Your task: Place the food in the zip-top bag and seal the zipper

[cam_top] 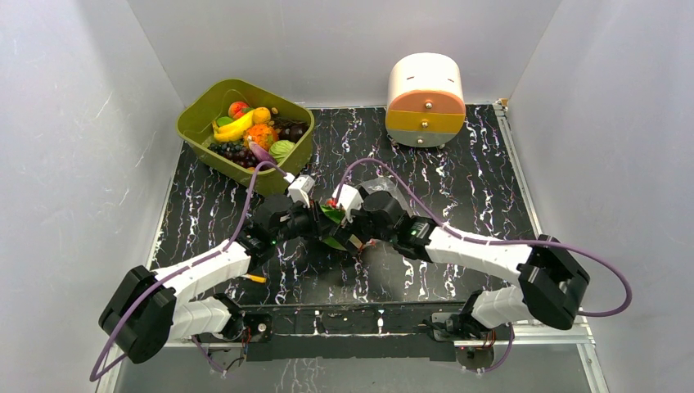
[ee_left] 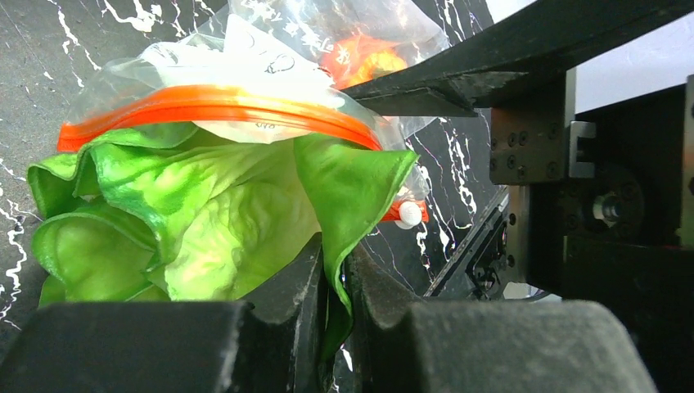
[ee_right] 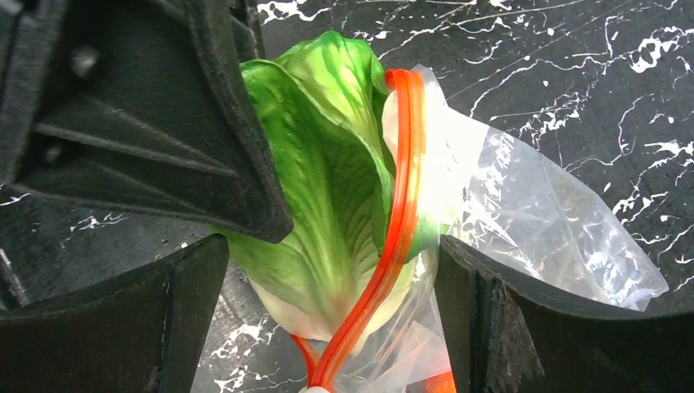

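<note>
A leafy green lettuce sits partly in the mouth of the clear zip top bag, its outer leaves sticking out past the orange zipper strip. My left gripper is shut on one edge of a lettuce leaf. Inside the bag an orange food item shows through the plastic. My right gripper stands open over the bag mouth, with lettuce and the orange strip in the space between its fingers. A white slider sits at one end of the zipper. From above, both arms hide most of the bag.
A green basket full of toy fruit and vegetables stands at the back left. A white bread box with coloured drawers is at the back right. An orange-handled item lies beside the left arm. Front right table is clear.
</note>
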